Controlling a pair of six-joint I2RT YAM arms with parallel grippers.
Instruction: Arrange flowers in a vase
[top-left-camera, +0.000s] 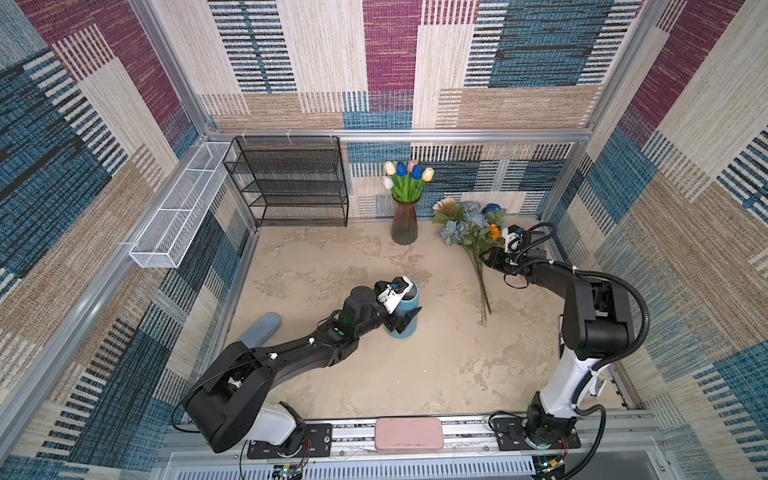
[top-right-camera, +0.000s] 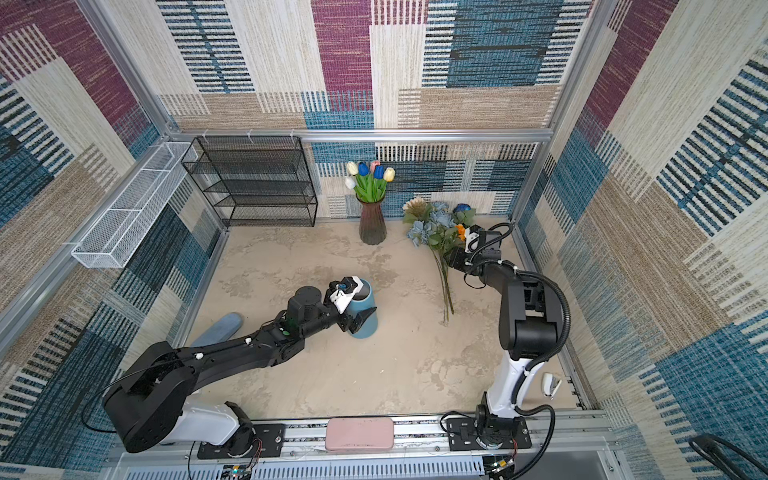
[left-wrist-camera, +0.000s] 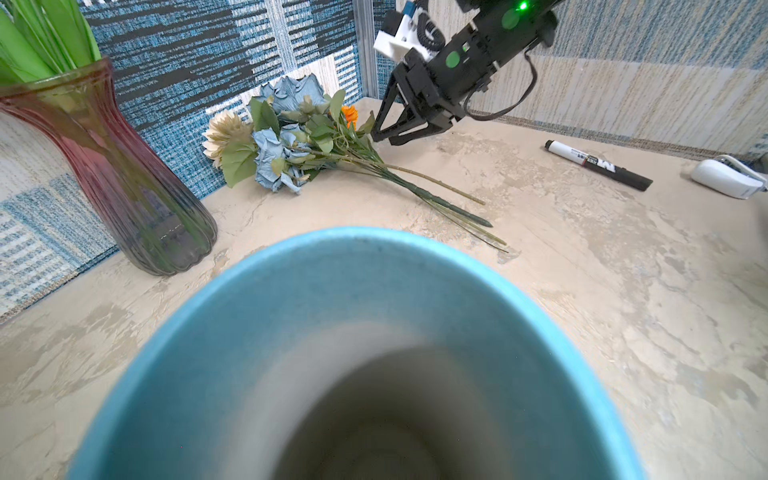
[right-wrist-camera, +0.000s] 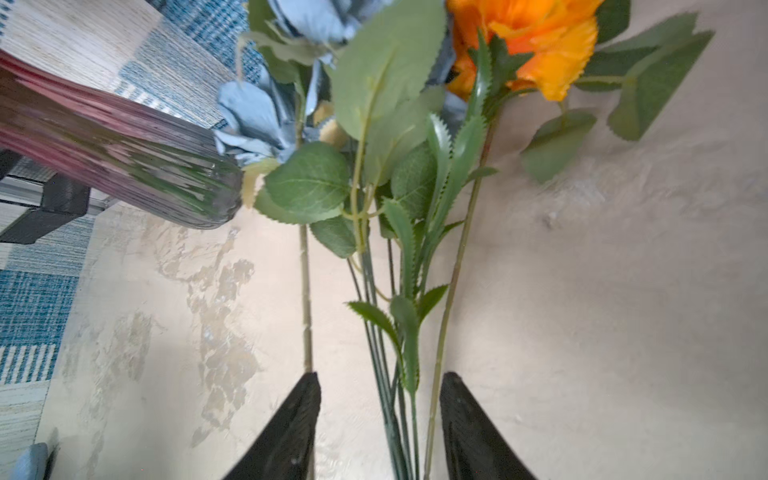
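The blue vase (top-left-camera: 405, 327) stands empty on the table, its open mouth filling the lower left wrist view. My left gripper (top-left-camera: 406, 304) is at its side, fingers wide and astride the vase body; the fingers are hidden in the wrist view. A bunch of artificial flowers (left-wrist-camera: 304, 132), blue, cream and orange, lies at the back right with its stems (top-left-camera: 481, 280) pointing to the front. Over these stems, my right gripper has its fingertips apart, with several stems between them in view. Whether the fingers touch the stems cannot be told.
A ribbed glass vase (top-left-camera: 405, 224) full of tulips stands at the back wall beside the bunch. Black wire shelves (top-left-camera: 292, 184) are at the back left. A marker (left-wrist-camera: 598, 165) lies to the right. The front middle of the table is clear.
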